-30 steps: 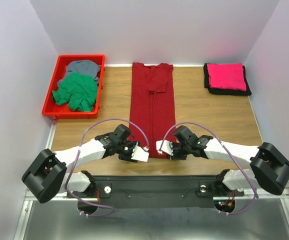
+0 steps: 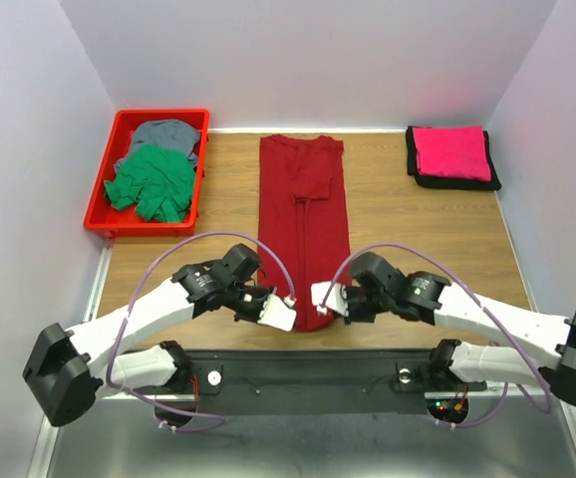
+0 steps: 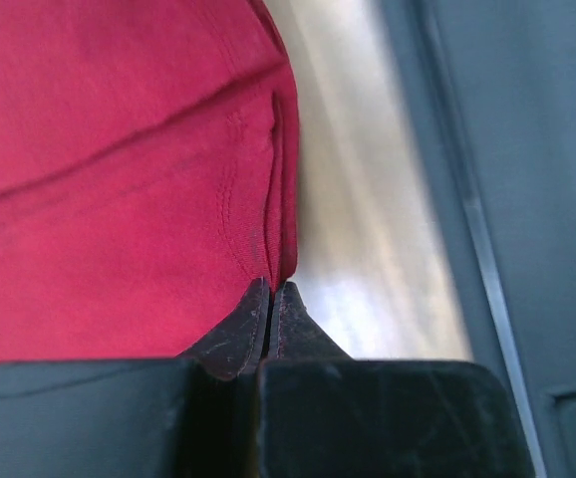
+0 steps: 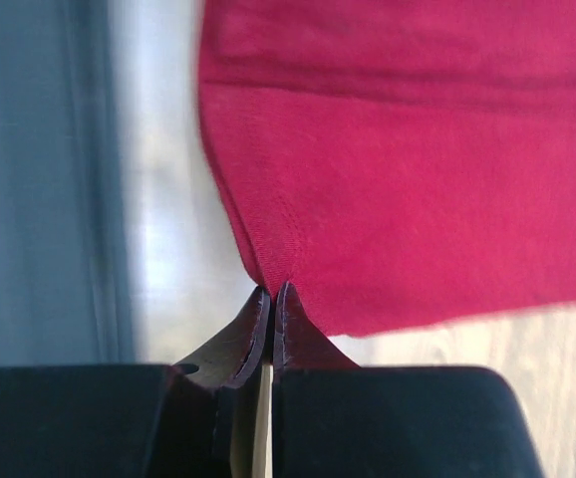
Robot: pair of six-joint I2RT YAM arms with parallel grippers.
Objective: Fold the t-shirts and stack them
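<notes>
A dark red t-shirt (image 2: 323, 229), folded into a long narrow strip, runs from the back of the table to near its front edge. In the left wrist view my left gripper is shut on one corner of its bottom hem (image 3: 253, 199). The right wrist view has my right gripper shut on the hem's other corner. Both hem corners appear lifted, with the table blurred below. The shirt's far end lies flat.
At the back left stands a red bin (image 2: 148, 228) with a green shirt (image 2: 153, 181) and a grey one (image 2: 166, 136) crumpled inside. A folded pink shirt (image 2: 450, 152) lies on a folded black one (image 2: 454, 183) at the back right. Bare table (image 2: 428, 234) shows on both sides of the strip.
Both arms have come up and toward the front edge with the hem, and the shirt's far end has slid forward slightly.
</notes>
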